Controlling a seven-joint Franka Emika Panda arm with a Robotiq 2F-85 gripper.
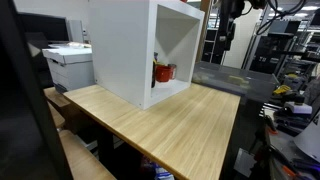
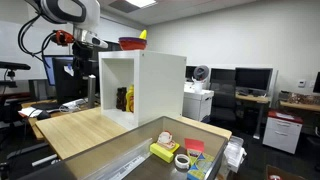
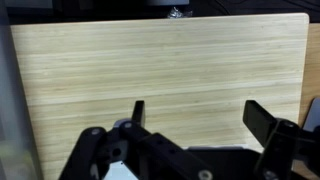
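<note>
My gripper stands open over bare wooden tabletop (image 3: 180, 65), its two dark fingers (image 3: 138, 112) wide apart and nothing between them. In exterior view 1 the gripper (image 1: 226, 42) hangs high above the table, to the right of the white open-fronted shelf box (image 1: 124, 45). Inside that box are a red container (image 1: 162, 73) and a dark item beside it. From the other side, exterior view 2 shows a yellow bottle-like object (image 2: 129, 98) in the box, and a red bowl-like piece (image 2: 133, 43) on top.
In front of the box, a grey bin (image 2: 110, 158) holds a yellow package (image 2: 162, 153), a roll of tape (image 2: 181, 161) and several other small things. The tabletop in front of the box is otherwise clear. Monitors and a white cabinet (image 2: 282, 133) stand farther off.
</note>
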